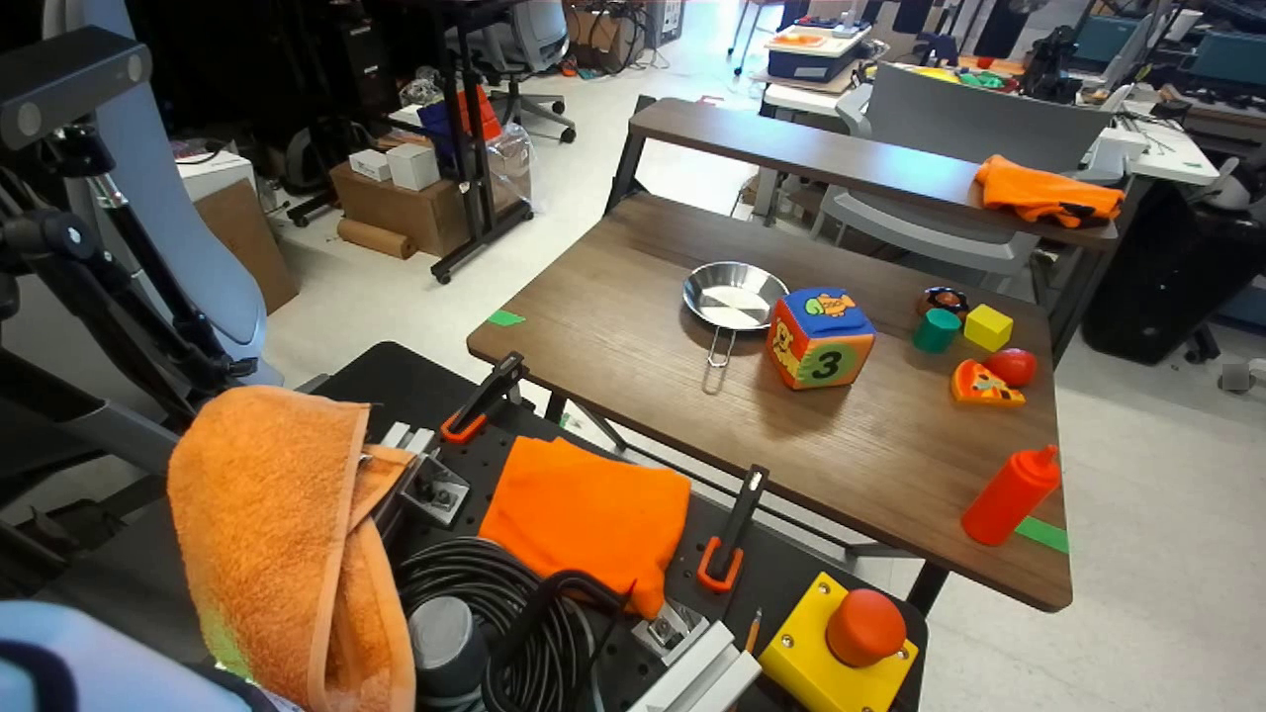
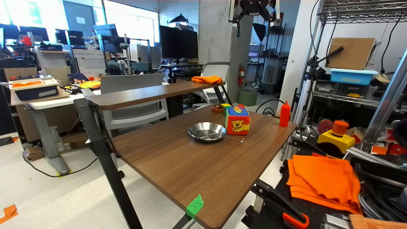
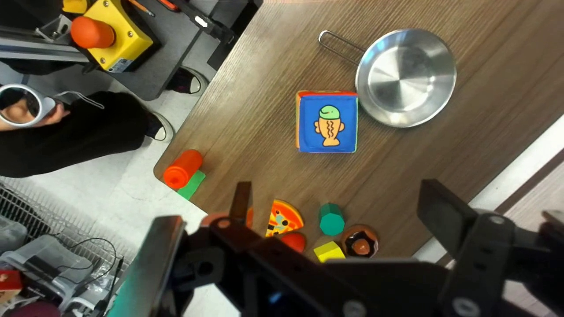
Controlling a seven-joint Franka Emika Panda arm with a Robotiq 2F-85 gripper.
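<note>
High above the table, my gripper [image 2: 254, 16] stands open at the top edge of exterior view 2, nothing between its widely parted fingers. Its dark fingers [image 3: 439, 214] frame the lower part of the wrist view. On the table below are a soft picture cube [image 3: 328, 122] and, close beside it, a shiny steel pan [image 3: 407, 79]. A green block [image 3: 331, 219], a yellow block [image 3: 328, 251], a chocolate-topped donut [image 3: 360, 241], a pizza slice [image 3: 284, 216] and a red toy [image 3: 294, 241] cluster together. An upright red bottle [image 1: 1011, 496] stands near a table corner.
A raised shelf [image 1: 819, 154] with an orange cloth [image 1: 1044, 190] runs along the table's far side. Clamps, cables and a yellow box with a red button [image 1: 840, 641] occupy the black cart. Much of the wooden tabletop [image 2: 179, 160] is bare.
</note>
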